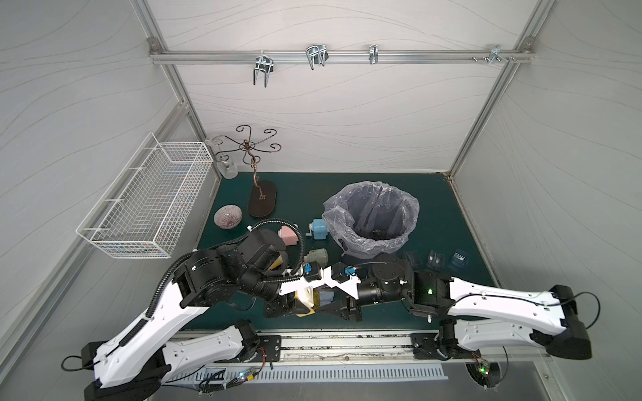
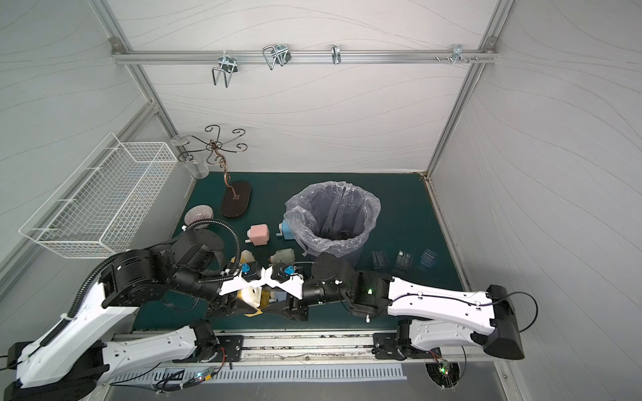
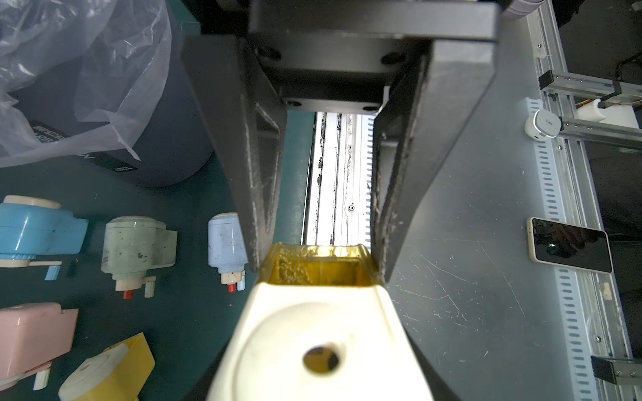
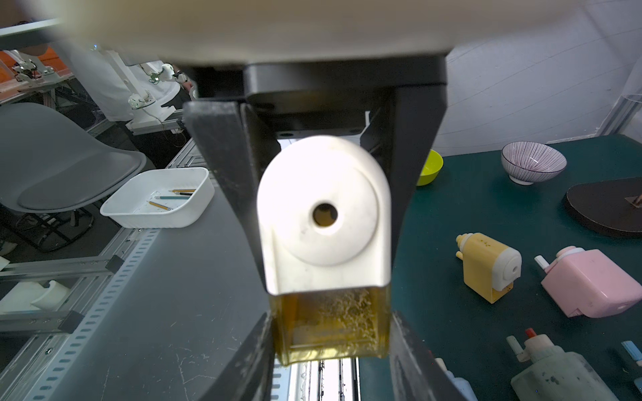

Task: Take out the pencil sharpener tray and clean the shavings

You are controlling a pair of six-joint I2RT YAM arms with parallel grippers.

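A yellow-and-white pencil sharpener (image 1: pixel 305 298) is held between my two grippers, low in the middle of both top views. My left gripper is shut on it; the right wrist view shows its white face with a hole and, below that, a clear amber tray with shavings inside. My right gripper has its fingers apart at either side of the amber tray's end in the left wrist view; whether they touch it I cannot tell.
A bagged bin (image 1: pixel 369 217) stands at the back right. Pink (image 2: pixel 258 235), blue (image 3: pixel 30 227), yellow (image 3: pixel 110 371) and several other sharpeners lie on the table. Clear trays (image 2: pixel 428 257) lie at the right. A wire basket (image 1: pixel 147 200) hangs at the left wall.
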